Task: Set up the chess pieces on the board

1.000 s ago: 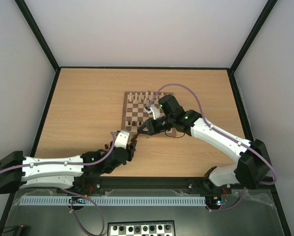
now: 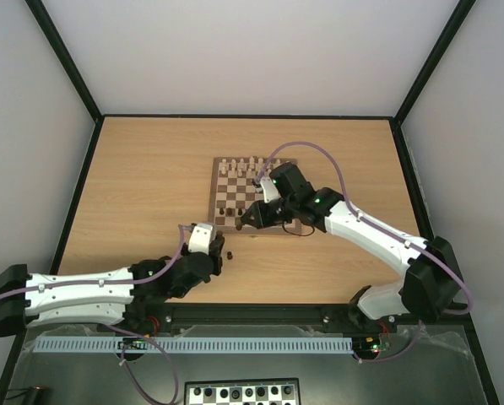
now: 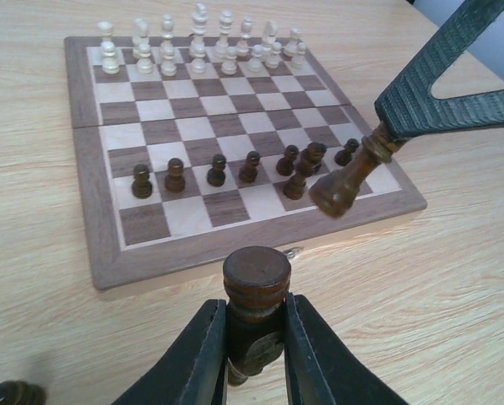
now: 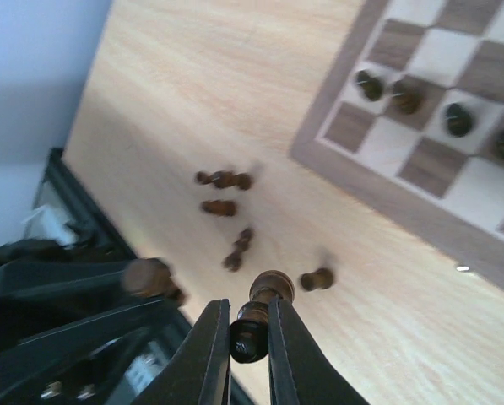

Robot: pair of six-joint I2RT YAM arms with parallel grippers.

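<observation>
My left gripper is shut on a dark brown chess piece [image 3: 256, 274], its broad round base toward the camera, in front of the board's near edge. A second dark piece [image 4: 271, 291] is clamped in my right gripper, which is shut on it above the board's front edge. In the left wrist view that piece hangs tilted, wide end down. The chessboard [image 3: 171, 260] carries white pieces [image 3: 167, 46] in rows along its far side. Dark pieces [image 3: 175, 175] stand in a row nearer me, with the nearest row largely empty.
Several dark pieces [image 4: 219, 207] lie loose on the wood table [image 4: 387, 337] beside the board. The two arms are close together near the board's front edge. Wide table space is clear around the board's far side and left.
My left gripper has drawn back left and slightly down, away from the right gripper. The right gripper has shifted slightly to the right, and a dark piece now shows at its tip.
</observation>
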